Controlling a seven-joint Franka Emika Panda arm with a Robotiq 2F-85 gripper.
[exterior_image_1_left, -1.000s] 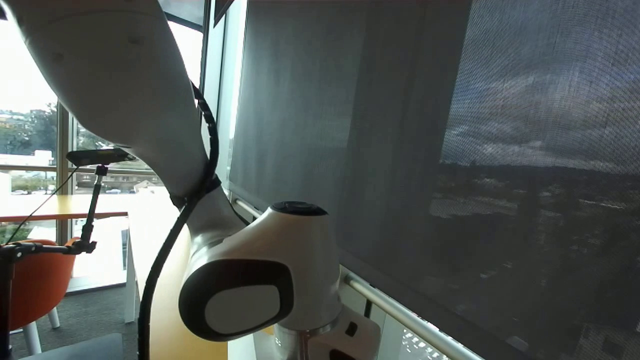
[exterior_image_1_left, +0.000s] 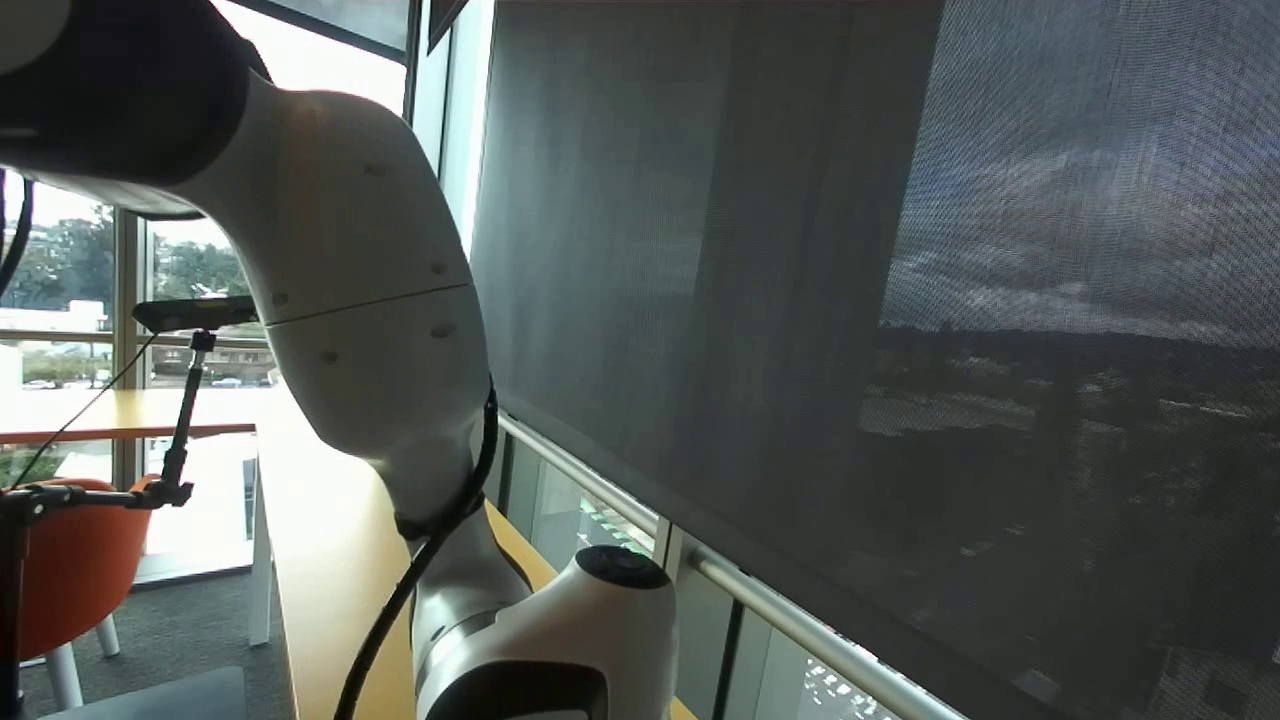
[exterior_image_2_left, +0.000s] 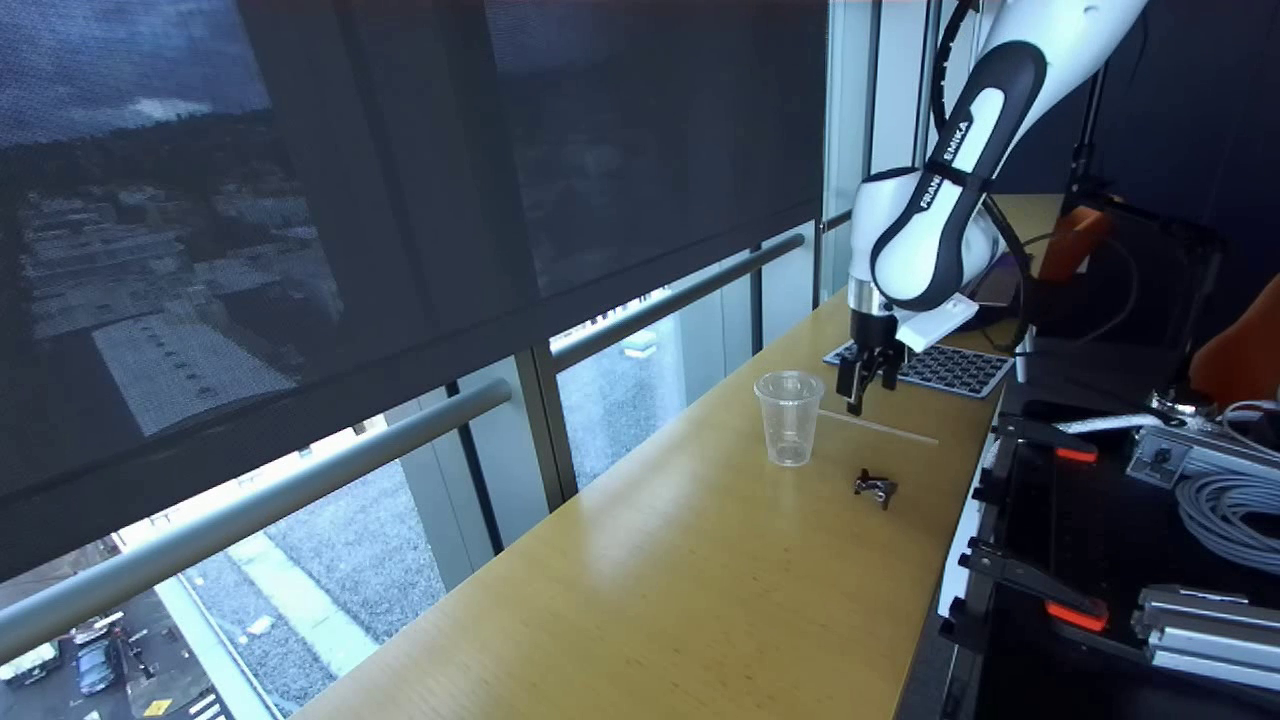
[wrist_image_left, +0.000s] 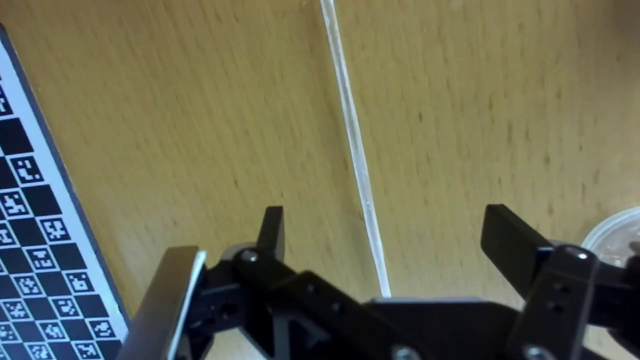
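A thin, clear straw-like stick (wrist_image_left: 355, 141) lies flat on the wooden table, running between my open fingers in the wrist view. My gripper is above it, fingers wide apart, holding nothing; one dark finger (wrist_image_left: 273, 234) is left of the stick and the other to its right. The stick's near end disappears behind the gripper body. From exterior view 2, the gripper (exterior_image_2_left: 869, 384) points down close over the table, and the stick (exterior_image_2_left: 882, 427) reaches rightward beneath it. A clear plastic cup (exterior_image_2_left: 789, 420) stands upright beside the gripper; only its rim (wrist_image_left: 612, 231) shows at the wrist view's right edge.
A checkered marker board (exterior_image_2_left: 954, 370) lies behind the gripper. A small dark object (exterior_image_2_left: 876, 487) sits on the table in front of the cup. The table's front part (exterior_image_2_left: 672, 588) is bare. A window rail (exterior_image_2_left: 684, 300) runs along the far side.
In exterior view 1 the arm has come down and its wrist has dropped lower in the picture, partly out of frame. The surroundings look the same.
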